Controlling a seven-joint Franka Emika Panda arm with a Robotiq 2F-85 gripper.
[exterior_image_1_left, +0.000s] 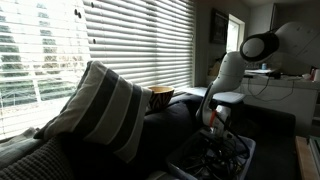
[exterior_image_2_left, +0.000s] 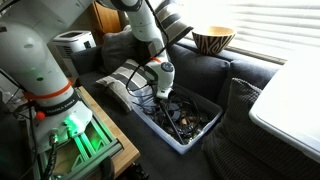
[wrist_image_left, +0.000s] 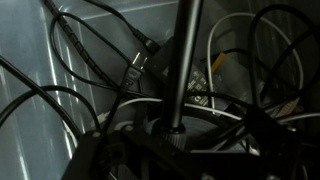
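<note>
A grey plastic bin (exterior_image_2_left: 167, 138) full of tangled black and white cables (exterior_image_2_left: 186, 115) sits on the dark sofa. My gripper (exterior_image_2_left: 163, 97) points down into the left part of the bin, among the cables. In the wrist view a thick black rod (wrist_image_left: 182, 70), with a ribbed end, runs down the middle between my fingers. They appear as dark shapes on either side, spread apart. Whether they touch any cable is too dark to tell. A small dark plug (wrist_image_left: 133, 75) lies left of the rod.
A striped pillow (exterior_image_2_left: 122, 82) lies just left of the bin, and a wooden bowl with dark stripes (exterior_image_2_left: 213, 39) stands on the sofa back. To the right are a dark knitted cushion (exterior_image_2_left: 245, 125) and a white surface (exterior_image_2_left: 287, 105). A wooden table edge (exterior_image_2_left: 118, 145) is at front left.
</note>
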